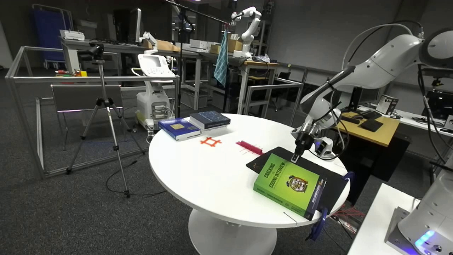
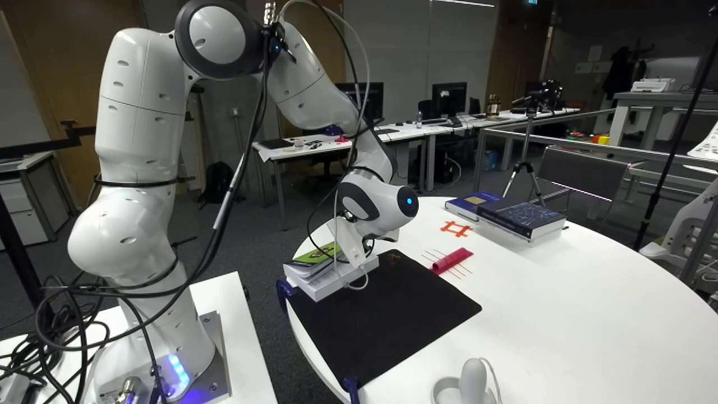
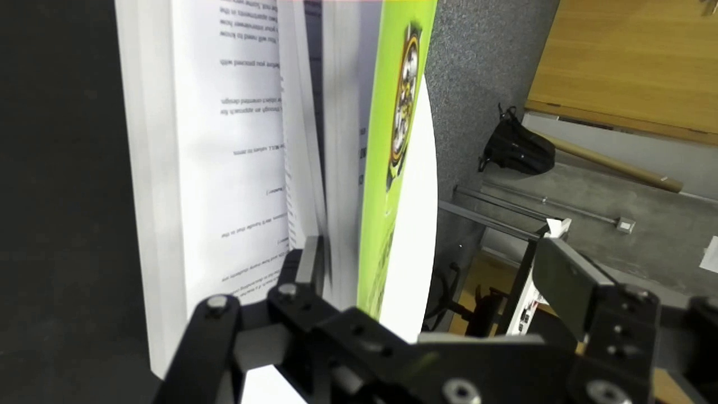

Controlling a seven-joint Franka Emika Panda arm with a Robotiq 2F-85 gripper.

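Observation:
A thick green book (image 1: 288, 182) titled "Cracking the Coding Interview" rests partly on a black mat (image 2: 397, 316) near the table edge. Its cover and a block of pages stand lifted, with the spine side away from the arm. In the wrist view, printed pages (image 3: 229, 148) show in the opened gap, and the green cover (image 3: 387, 182) is seen nearly edge-on. My gripper is open, its fingers wide apart; the left finger (image 3: 309, 262) reaches in among the pages, with the cover between it and the right finger.
A blue book (image 1: 180, 127) and a dark book (image 1: 210, 119) lie at the table's far side. A red strip (image 1: 250, 148) and an orange grid piece (image 1: 210, 142) lie between. Blue clamps (image 1: 318, 225) hold the mat at the edge. Much of the white table (image 1: 195, 178) is clear.

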